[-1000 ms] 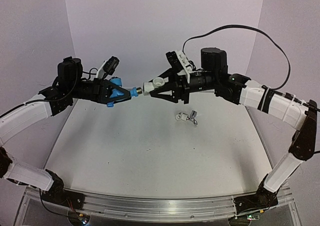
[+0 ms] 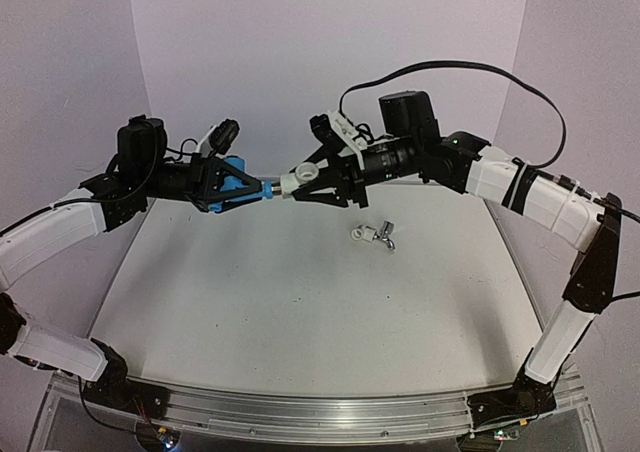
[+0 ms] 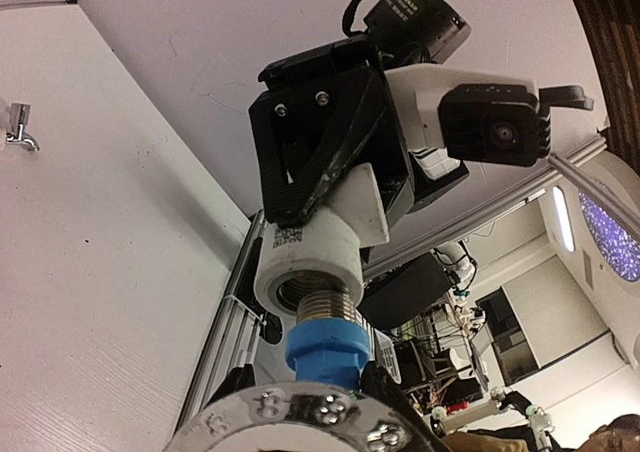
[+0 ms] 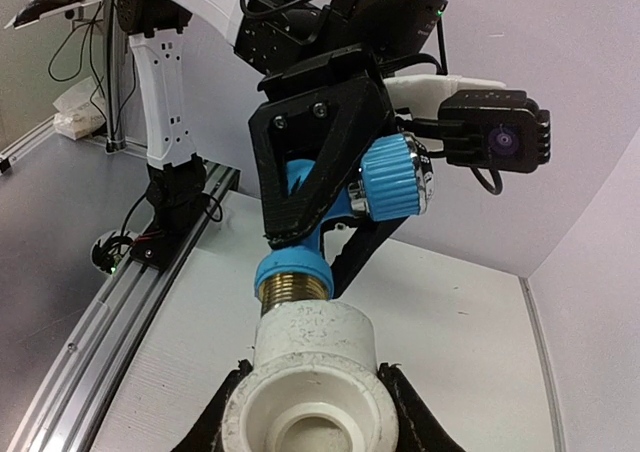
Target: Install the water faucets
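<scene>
Above the table, my left gripper (image 2: 243,186) is shut on a blue faucet (image 2: 231,178), whose threaded brass end (image 4: 292,289) points toward the right arm. Opposite it, my right gripper (image 2: 309,180) is shut on a white pipe fitting (image 2: 290,184). The thread meets the fitting's mouth, with several turns still showing between the blue collar (image 3: 328,350) and the white rim (image 3: 312,272). In the left wrist view the thread sits toward the right side of the opening; how deep it reaches cannot be told.
A chrome faucet (image 2: 385,234) with a white fitting (image 2: 364,233) lies on the white table (image 2: 300,312), toward the back right. The rest of the tabletop is clear. Pale walls (image 2: 330,62) enclose the back and sides.
My right gripper has moved left with the white fitting, closing the gap to the faucet's thread, and its wrist has turned slightly. The left arm has barely shifted.
</scene>
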